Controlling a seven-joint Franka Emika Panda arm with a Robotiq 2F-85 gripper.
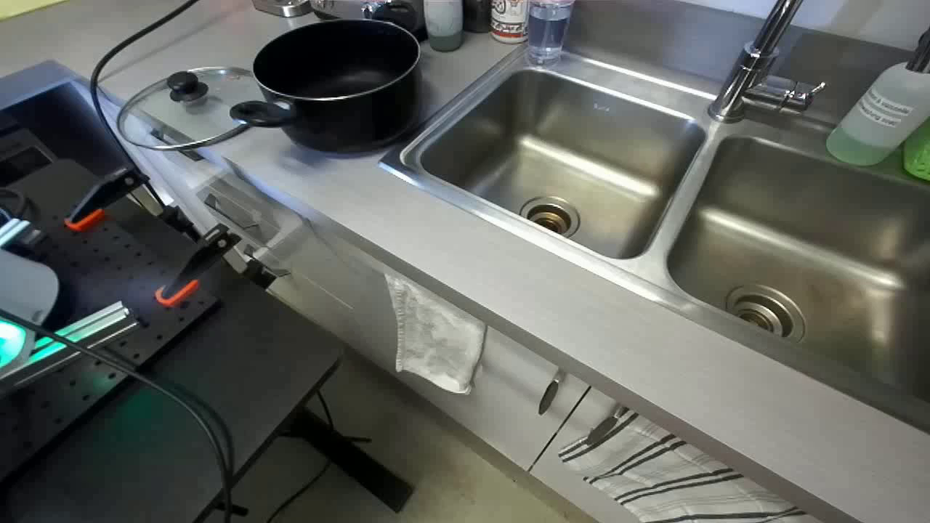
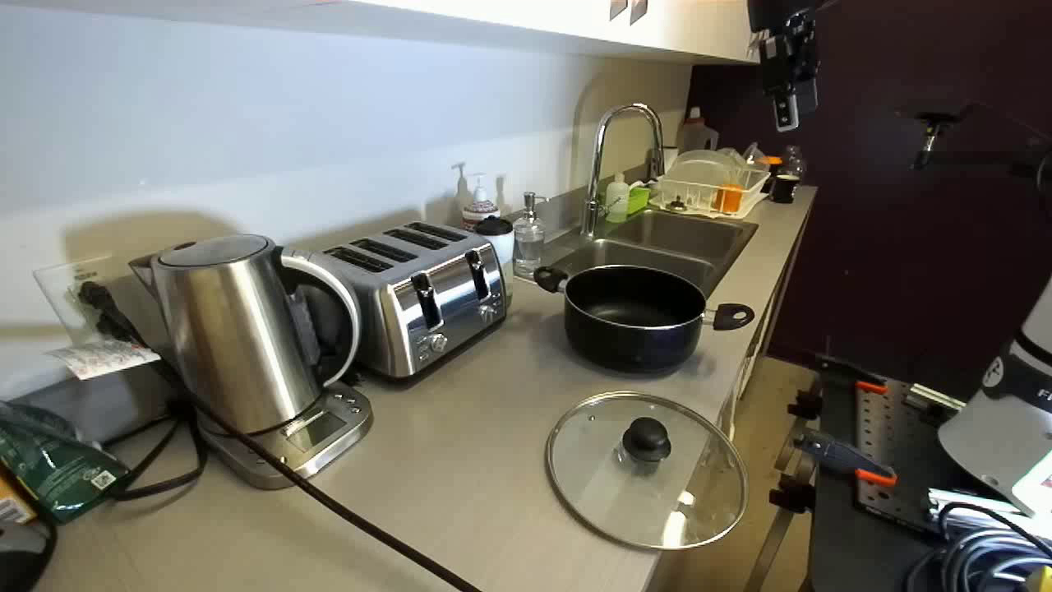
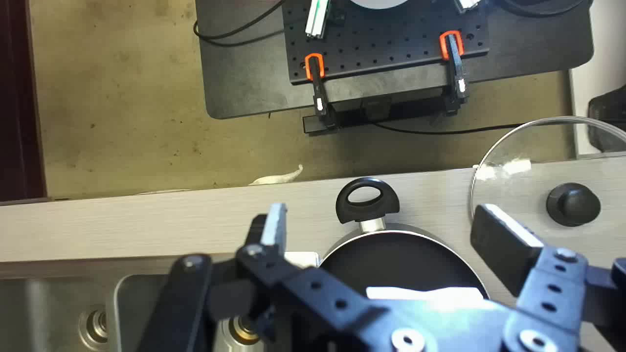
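My gripper is open, its two fingers wide apart and nothing between them. In exterior view 2 the gripper point(image 2: 796, 110) hangs high at the upper right, clear of the counter. The wrist view looks down past it onto a black two-handled pot point(image 3: 405, 264), partly covered by the gripper's body. That pot point(image 2: 631, 335) is uncovered and looks empty, standing on the counter between sink and toaster. A glass lid point(image 2: 602, 474) with a black knob lies beside the pot, reaching over the counter's front edge. In exterior view 1 the gripper is out of view.
A double sink point(image 1: 567, 157) with a tall faucet point(image 2: 597, 178) adjoins the pot. Along the wall stand a toaster point(image 2: 434, 296) and a kettle point(image 2: 237, 335), with a cable point(image 2: 335, 503) crossing the near counter. Clamps point(image 1: 187, 270) stick up from the robot's table edge.
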